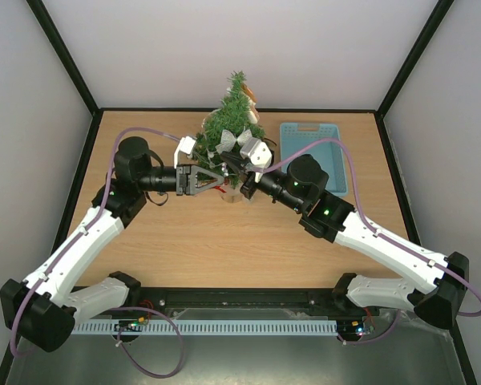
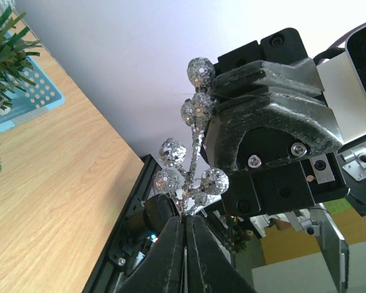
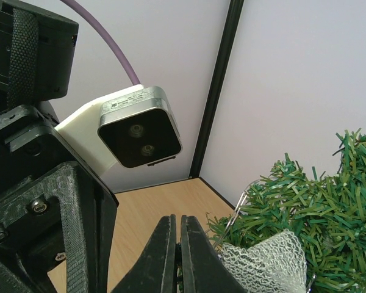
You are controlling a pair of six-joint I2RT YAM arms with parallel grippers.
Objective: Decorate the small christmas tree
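The small green Christmas tree (image 1: 231,120) stands at the back middle of the table, with a silver mesh bow (image 3: 274,262) on its front. My left gripper (image 1: 222,180) is shut on the thin base of a silver glitter-ball sprig (image 2: 198,113), whose balls rise above its fingertips in the left wrist view. Close to it, at the tree's front, my right gripper is shut, its fingertips near the bow and a thin silver wire (image 3: 235,213). Nothing clear shows between the right fingers. Where the sprig's lower end lies is hidden.
A blue basket (image 1: 314,132) stands to the right of the tree. The two gripper bodies nearly touch in front of the tree. Bare wooden table (image 1: 224,249) lies open at the front. Walls close in the sides and back.
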